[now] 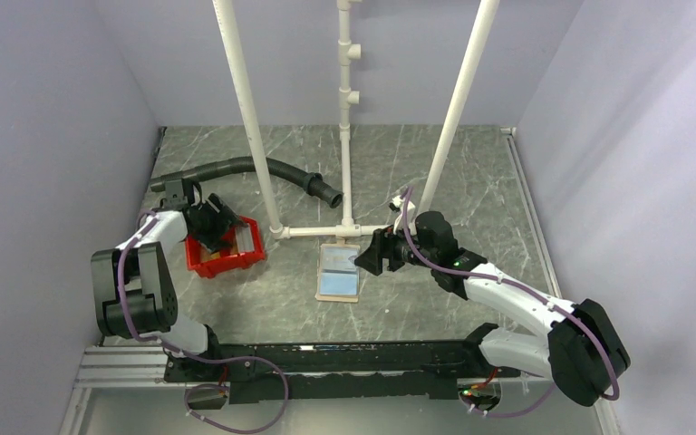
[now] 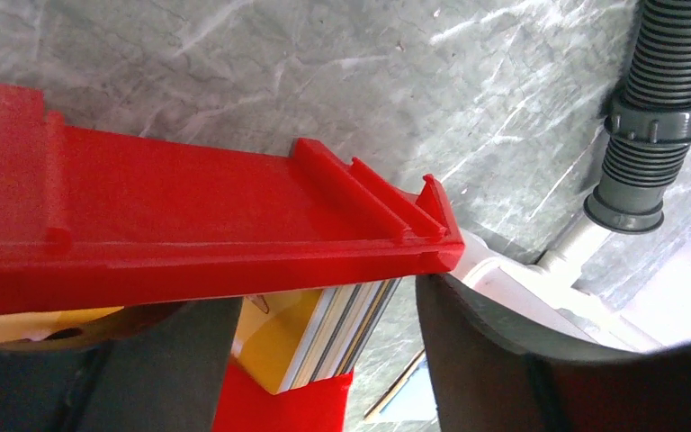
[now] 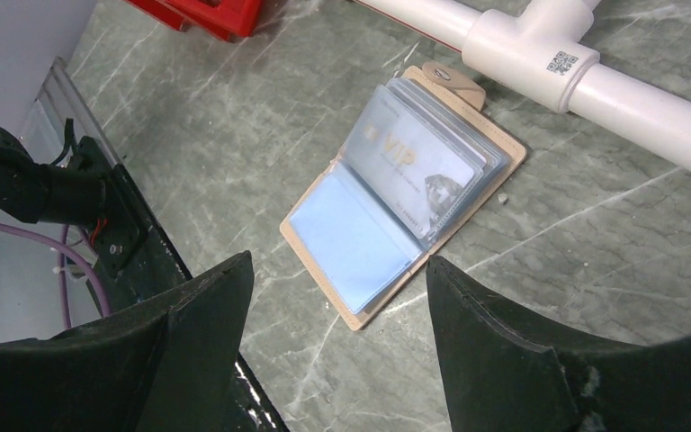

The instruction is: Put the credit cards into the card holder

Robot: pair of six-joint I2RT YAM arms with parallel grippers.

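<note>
In the red bin (image 1: pixel 229 263) on the left stand the cards (image 2: pixel 310 328), packed on edge with a yellow face toward one side. My left gripper is down at the bin; its fingers stand partly apart, one finger to each side of that card stack, with a gap on the right. The bin's rim hides part of the cards. The card holder (image 3: pixel 355 236) lies flat mid-table, a blue pocket in front and a clear pocket with a VIP card (image 3: pixel 411 162) behind. My right gripper hovers open near the holder, holding nothing.
A white pipe frame (image 1: pixel 322 232) runs just behind the holder. Behind the bin curves a black corrugated hose (image 1: pixel 227 168). Bare table lies between bin and holder and at the front.
</note>
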